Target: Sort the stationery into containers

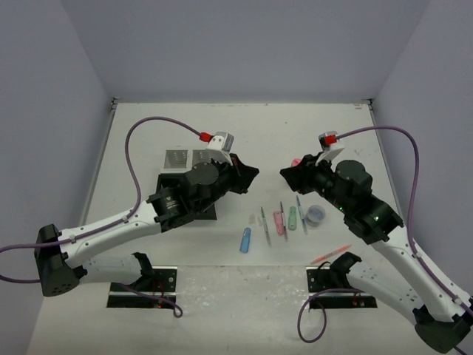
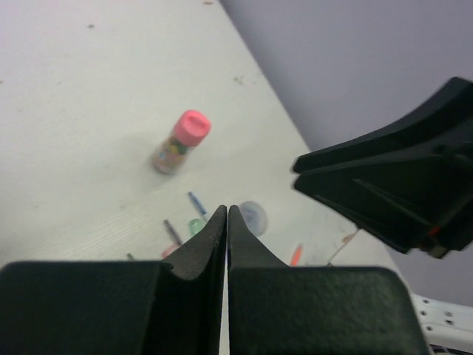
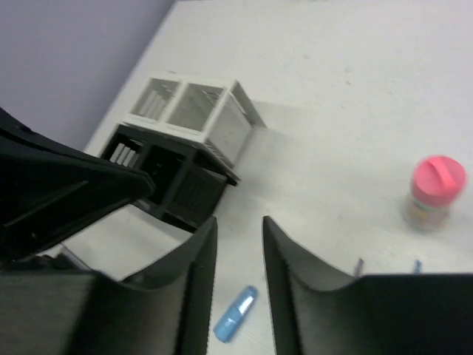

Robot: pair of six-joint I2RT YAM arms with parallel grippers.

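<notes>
In the top view, my left gripper and right gripper face each other high over the table, apart. The left wrist view shows the left fingers meeting, with nothing seen between them. A gap separates the right fingers, and it is empty. A red-orange stick lies at the front right. Left of it are a blue pen, a green item, a pink item and a slim grey pen. A light-blue item lies nearer the front. Beyond my left arm stands the organizer, partly hidden.
A jar with a pink lid stands behind the right gripper, mostly hidden in the top view. A round clear item lies right of the pens. Bare table stretches across the back. Walls rise on both sides.
</notes>
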